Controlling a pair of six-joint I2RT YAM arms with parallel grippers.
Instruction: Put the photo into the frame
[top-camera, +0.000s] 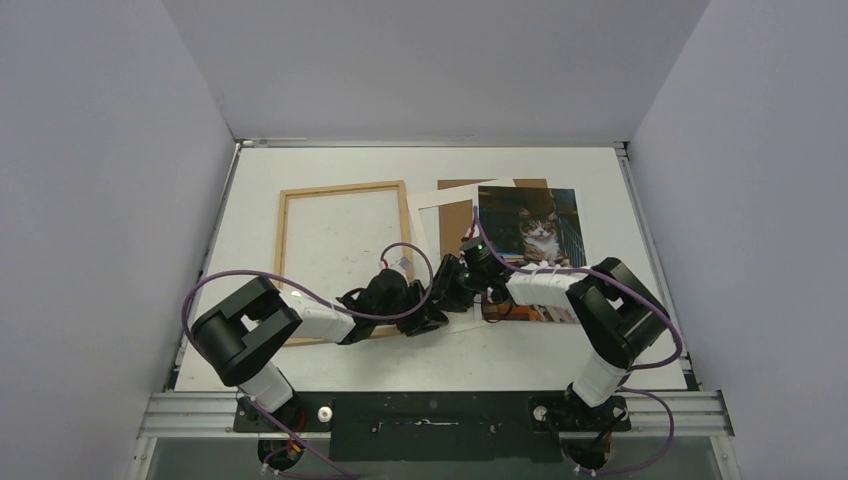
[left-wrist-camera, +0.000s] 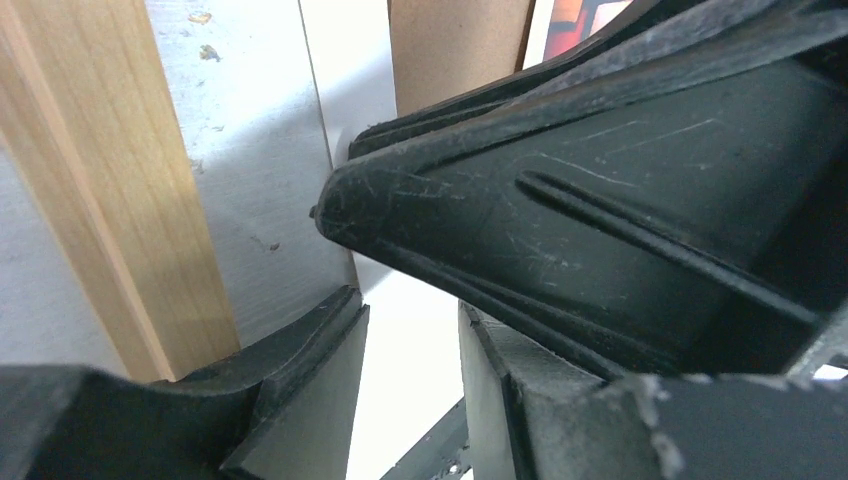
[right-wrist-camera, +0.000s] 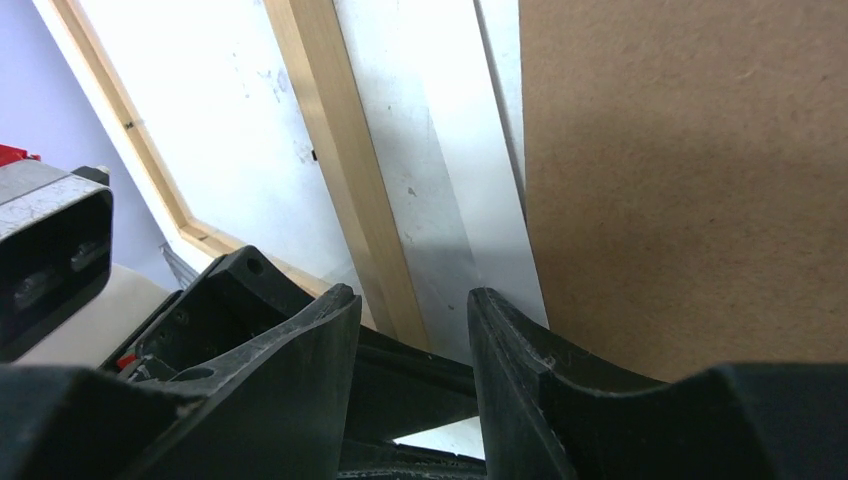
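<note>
The wooden frame (top-camera: 341, 187) lies on the left half of the table. The cat photo (top-camera: 540, 225) lies right of it, over a white mat (top-camera: 427, 212) and a brown board (right-wrist-camera: 680, 170). Both grippers meet at the frame's right side. My left gripper is part open, fingertips at the white strip beside the wood, partly covered in its view by the other gripper's black body. My right gripper is open over the gap between the frame's wood and the mat's edge, with nothing visibly held.
Walls bound the table at the back and both sides. Bare table shows along the front and at the far left and right. The two arms are very close together in the middle.
</note>
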